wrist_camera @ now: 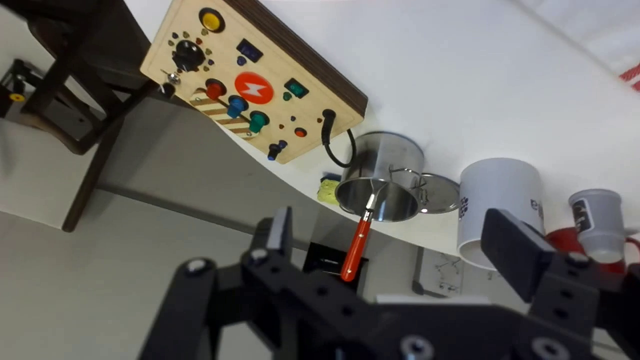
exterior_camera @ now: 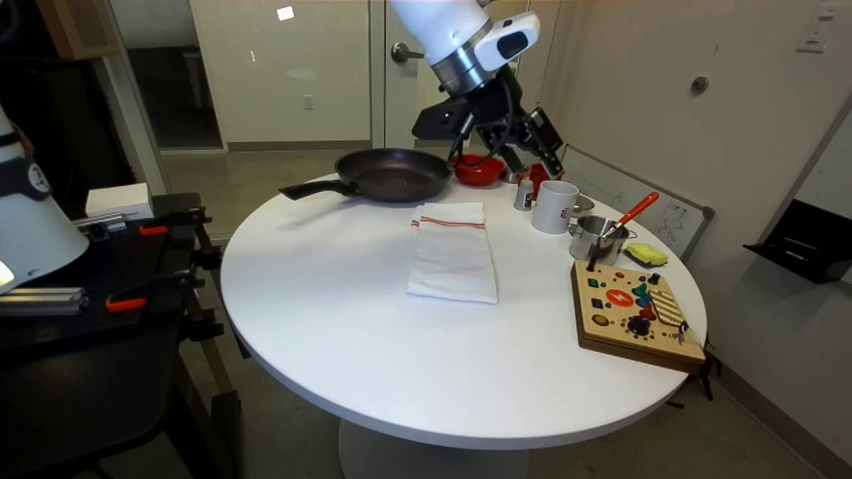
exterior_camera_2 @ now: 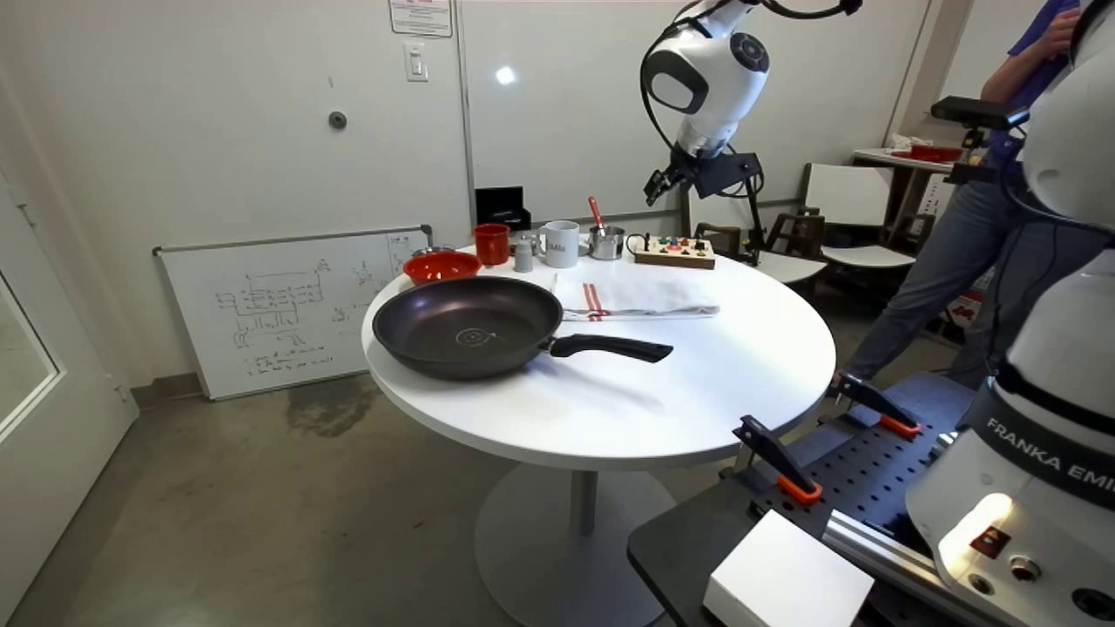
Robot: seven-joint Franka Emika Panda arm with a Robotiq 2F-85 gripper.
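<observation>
My gripper is open and empty, raised above the far right part of the table; its two dark fingers stand wide apart in the wrist view. Beyond the gap between them, a steel pot (wrist_camera: 384, 162) holds a red-handled utensil (wrist_camera: 358, 246). A white mug (wrist_camera: 499, 192) and a grey-white shaker (wrist_camera: 597, 219) lie toward the right finger, with a red cup (wrist_camera: 564, 240) partly hidden behind. On the table's middle rests a folded white towel (exterior_camera: 452, 259) with red stripes. A dark frying pan (exterior_camera_2: 470, 324) sits at the other side of the towel.
A wooden box with knobs and switches (exterior_camera: 639, 315) occupies the right edge, beside a yellow-green sponge (exterior_camera: 645, 255). A red bowl (exterior_camera_2: 441, 266) stands behind the pan. The front of the white table (exterior_camera: 383, 367) is clear.
</observation>
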